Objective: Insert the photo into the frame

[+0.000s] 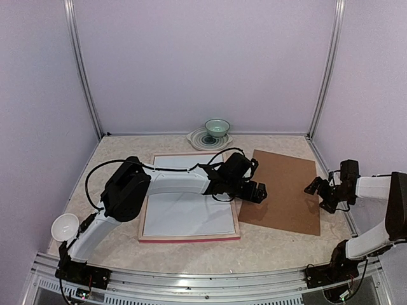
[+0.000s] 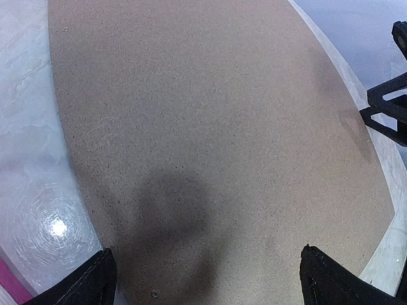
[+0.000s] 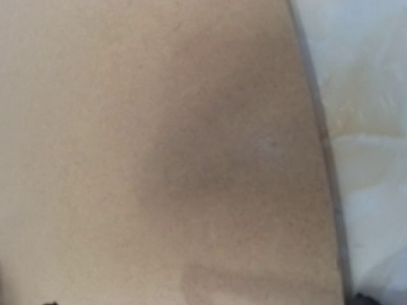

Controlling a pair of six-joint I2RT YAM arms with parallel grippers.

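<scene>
The frame (image 1: 189, 239) lies flat on the table, with a white inside and a reddish front edge; my left arm crosses over it. To its right is a flat brown board (image 1: 283, 181), slightly turned, and no separate photo shows. My left gripper (image 1: 261, 192) is open above the board's left part; in the left wrist view its fingers (image 2: 324, 279) stand wide apart with only the board (image 2: 222, 146) below. Over the board's right edge my right gripper (image 1: 317, 193) is open; the right wrist view shows the board (image 3: 159, 159) and its edge, with the fingertips barely in view.
A green bowl (image 1: 217, 127) stands on a plate (image 1: 202, 141) at the back. On the left is a white bowl (image 1: 65, 227). Walls close off the back and sides; the table's front strip (image 1: 191, 259) is clear.
</scene>
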